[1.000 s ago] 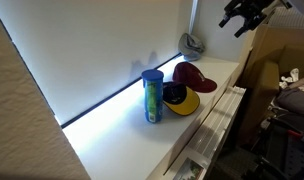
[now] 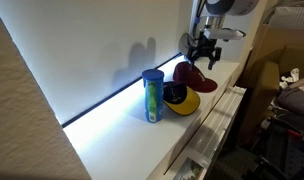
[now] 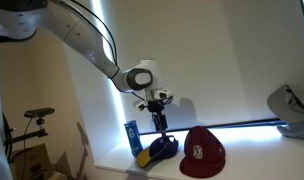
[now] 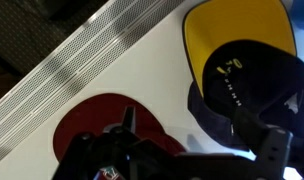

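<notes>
A maroon cap (image 2: 199, 80) and a navy cap with a yellow brim (image 2: 182, 100) sit side by side on the white ledge. Nearest the exterior view 1 camera stands a blue canister (image 2: 153, 97). My gripper (image 2: 201, 63) hangs above the caps, pointing down, and hides part of the maroon one there. In the wrist view, its dark fingers are spread wide and stand open, with the maroon cap (image 4: 87, 122) at lower left and the navy cap (image 4: 237, 75) at upper right. No object shows held between them.
A grey cap (image 3: 290, 108) rests farther along the ledge against the wall. Slotted metal trim (image 4: 77, 65) runs along the ledge's front edge. Bare ledge lies on the near side of the canister in exterior view 1.
The arm has come in from the upper right and lowered toward the caps. It now covers the grey cap in exterior view 1. Caps and canister show no clear movement.
</notes>
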